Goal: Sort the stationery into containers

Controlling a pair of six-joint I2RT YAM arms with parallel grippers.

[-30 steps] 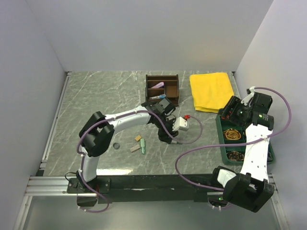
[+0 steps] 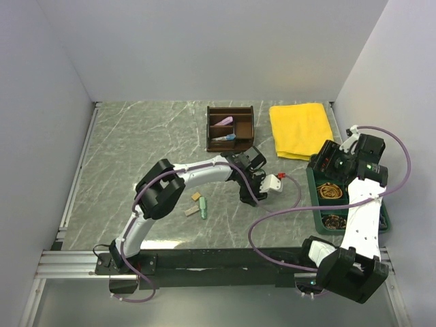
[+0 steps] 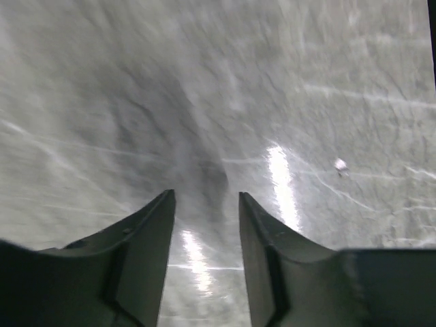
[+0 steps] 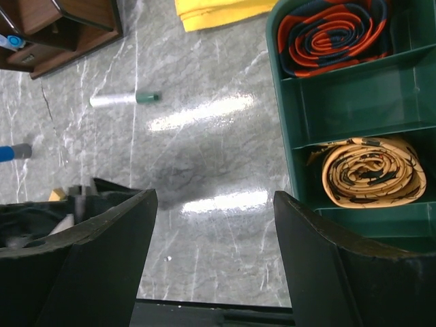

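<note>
My left gripper (image 2: 253, 195) is low over the middle table; its fingers stand a little apart above bare marble in the left wrist view. My right gripper stands open and empty over bare marble just left of the green tray. The brown organizer (image 2: 244, 128) at the back holds a pink item (image 2: 223, 121) and a blue one (image 2: 223, 137). Loose on the table are a yellow block (image 2: 196, 196), a beige block (image 2: 191, 211) and a mint item (image 2: 202, 208). In the right wrist view lie a white-and-green marker (image 4: 146, 97) and a blue item (image 4: 10, 152).
A folded yellow cloth (image 2: 300, 126) lies at the back right. The green tray (image 4: 286, 116) on the right holds rolled fabric (image 4: 375, 174) in its compartments. The table's left part is mostly clear.
The left arm has moved right and slightly toward the front of the table. The right arm stays nearly still.
</note>
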